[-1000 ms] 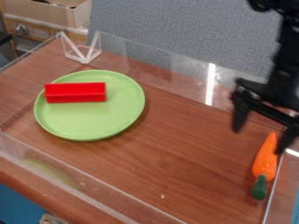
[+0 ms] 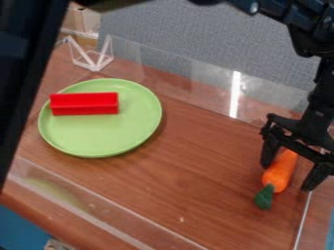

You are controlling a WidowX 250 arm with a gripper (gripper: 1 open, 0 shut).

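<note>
My black gripper (image 2: 290, 166) is low at the right side of the wooden table, its two fingers spread on either side of an orange toy carrot (image 2: 276, 174) with a green top. The carrot lies tilted toward the lower left. Whether the fingers touch it is hard to tell. A green plate (image 2: 102, 137) on the left holds a red rectangular block (image 2: 84, 104).
Clear low walls (image 2: 192, 76) edge the table, with a white triangular bracket (image 2: 92, 57) at the back left. The middle of the table is bare wood (image 2: 196, 166).
The gripper has come down around the carrot. The carrot has shifted to the left and up in the view.
</note>
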